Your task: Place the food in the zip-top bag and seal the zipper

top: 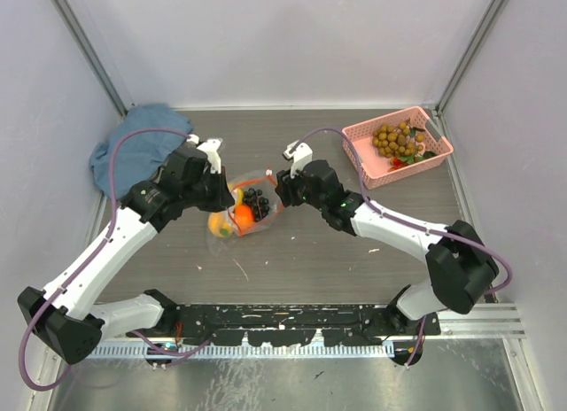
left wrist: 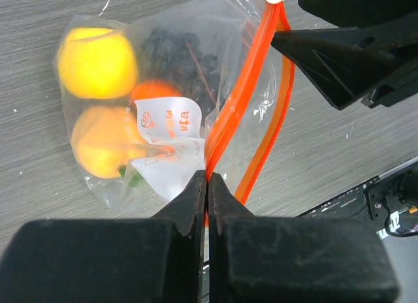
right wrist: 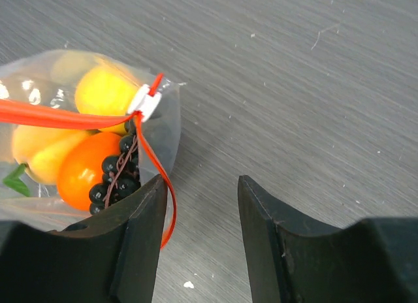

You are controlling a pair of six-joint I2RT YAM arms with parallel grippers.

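Note:
The clear zip top bag (top: pixel 268 198) lies with its orange-lined mouth spread open. Inside are a yellow fruit (left wrist: pixel 98 61), a yellow-orange fruit (left wrist: pixel 98 146), an orange (right wrist: pixel 85 169) and dark grapes (right wrist: pixel 122 179). My left gripper is shut on the orange zipper strip (left wrist: pixel 230 117) at one side of the mouth. A white slider (right wrist: pixel 145 102) sits at the strip's other end. Beside that end my right gripper stands open, one finger close against the bag's edge; nothing shows held between its fingers.
A pink basket (top: pixel 364 166) holding brownish round fruit (top: pixel 394 140) stands at the back right. At the back left lies a blue cloth (top: pixel 137 150). The grey tabletop (top: pixel 310 260) is bare in front of the bag and to its right.

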